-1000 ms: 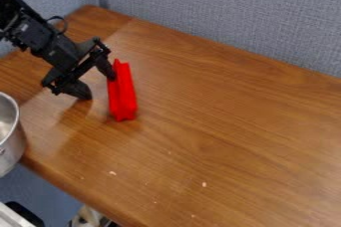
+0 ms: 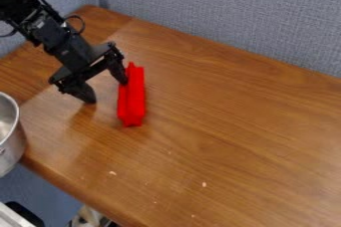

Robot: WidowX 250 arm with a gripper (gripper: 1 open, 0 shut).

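A long red object lies on the wooden table, pointing roughly toward the front. My black gripper reaches in from the upper left with its fingers spread open. One finger touches or sits right beside the red object's far left end; the other is down at the table to its left.
A metal pot sits at the left edge, partly out of view. Grey padded walls stand behind the table. The table's centre and right are clear.
My gripper has moved slightly right and down in the view, and the red object has shifted a little the same way.
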